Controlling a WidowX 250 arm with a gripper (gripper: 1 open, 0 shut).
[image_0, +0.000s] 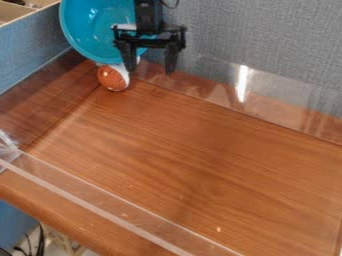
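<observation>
My black gripper hangs at the top middle, in front of the right part of a blue round bowl that leans upright at the back left corner. Its two fingers point down and stand apart, with nothing seen between them. Below and left of it an orange and white object lies on the wooden surface, at the foot of the bowl.
A grey textured wall runs along the back, a blue-grey side wall at the left. Clear strips edge the wood. The middle and right of the surface are clear. A crumpled clear item sits at the left edge.
</observation>
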